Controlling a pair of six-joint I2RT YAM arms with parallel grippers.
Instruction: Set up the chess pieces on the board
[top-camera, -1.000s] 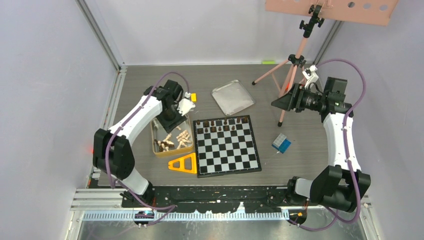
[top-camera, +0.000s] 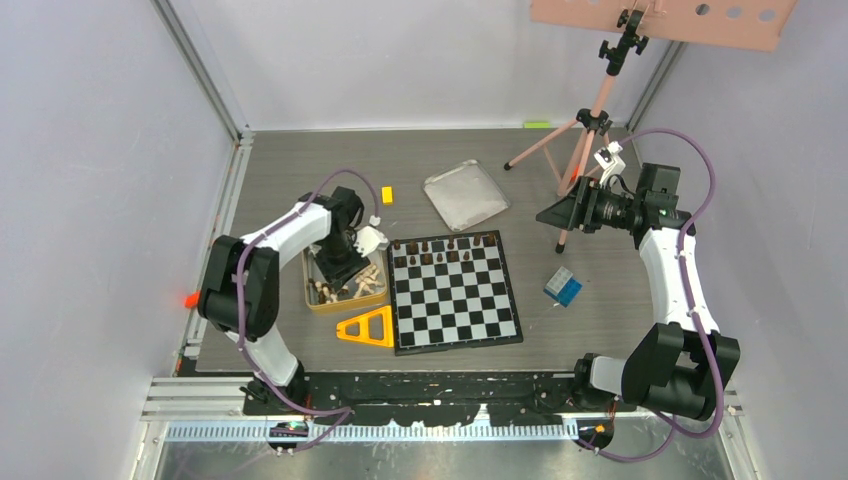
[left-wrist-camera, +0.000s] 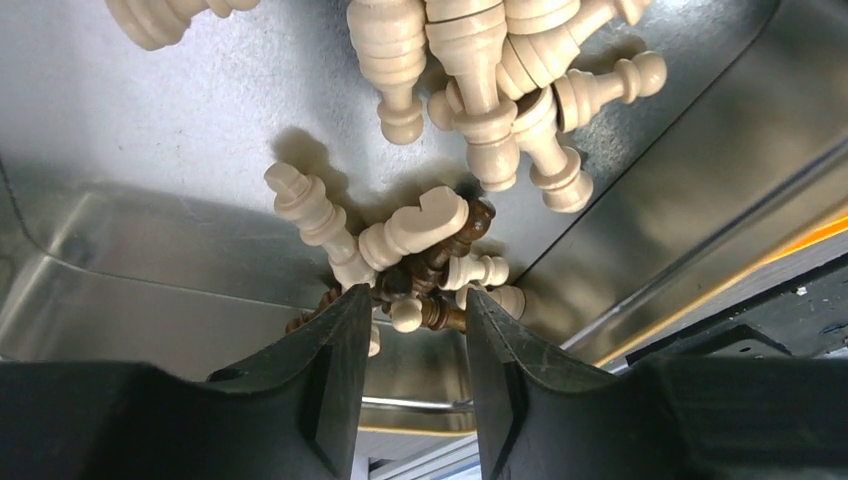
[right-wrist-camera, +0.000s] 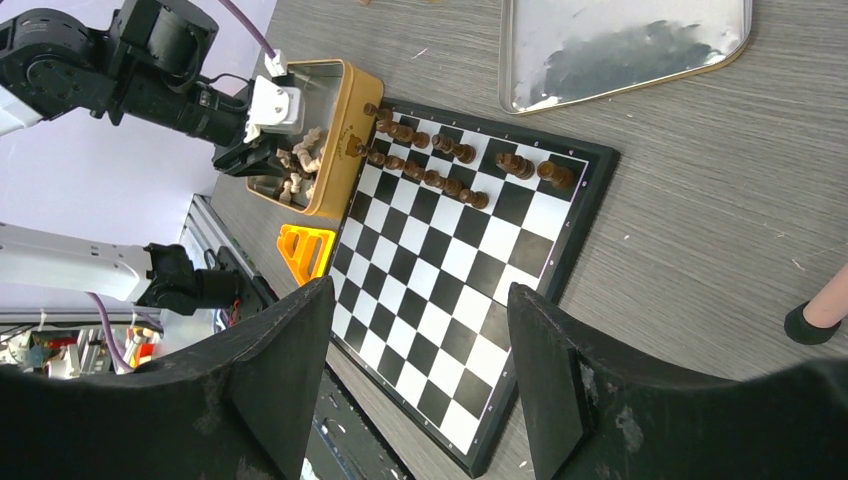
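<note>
The chessboard (top-camera: 450, 305) carries brown pieces along its far rows. My left gripper reaches down inside the metal box (top-camera: 345, 303), where loose cream pieces (left-wrist-camera: 480, 110) lie with brown ones (left-wrist-camera: 450, 245). Its fingers are part open just over a jumble of mixed pieces; whether anything between them is touched cannot be told. My right gripper stands open in the air to the right of the board, nothing between its fingers.
A silver tray (top-camera: 466, 195) lies behind the board, a yellow triangular piece (top-camera: 355, 330) left of it, a blue box (top-camera: 563, 288) to the right. The pink tripod (top-camera: 580, 150) stands at the back right.
My left gripper has moved toward the front and lower into the box. My right gripper has moved lower.
</note>
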